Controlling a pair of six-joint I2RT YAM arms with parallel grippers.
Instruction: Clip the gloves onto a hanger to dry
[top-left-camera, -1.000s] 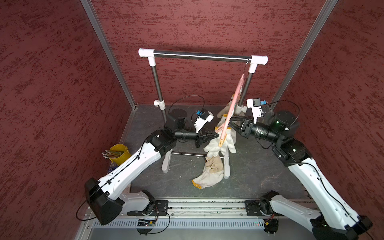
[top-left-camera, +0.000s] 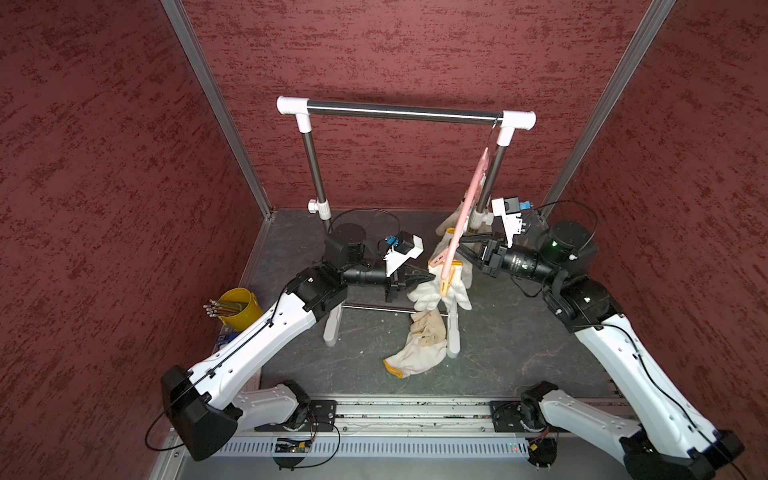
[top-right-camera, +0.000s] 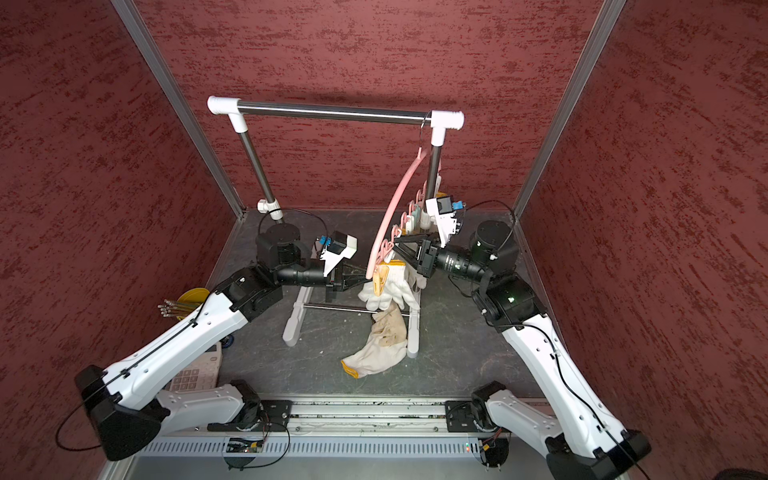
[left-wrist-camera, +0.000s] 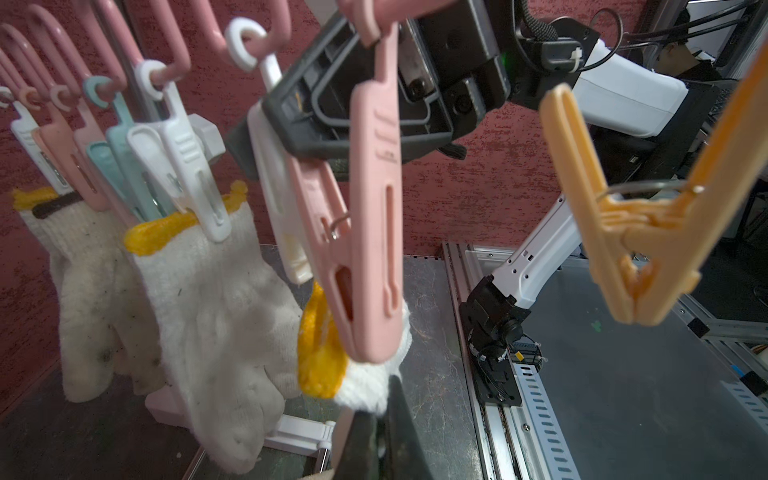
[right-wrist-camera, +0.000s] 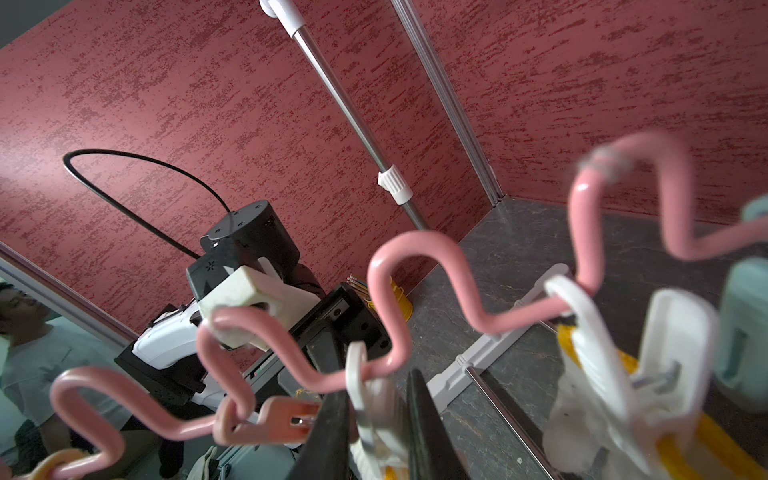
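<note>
A pink hanger (top-left-camera: 465, 216) hangs from the rail with a row of clips; white gloves hang from several of them. My right gripper is shut on a white clip (right-wrist-camera: 358, 384) at the hanger. My left gripper is shut below a pink clip (left-wrist-camera: 376, 224), beside a yellow-cuffed glove (left-wrist-camera: 324, 344); I see nothing clearly between its fingers. An orange clip (left-wrist-camera: 640, 240) hangs at the hanger's near end. A loose glove (top-left-camera: 416, 348) lies on the table below.
The rack's top rail (top-left-camera: 400, 112) spans above. A yellow cup (top-left-camera: 240, 312) of tools stands at the left. The table is clear at the right.
My left gripper and arm have shifted slightly left and toward the front. The right arm holds its place.
</note>
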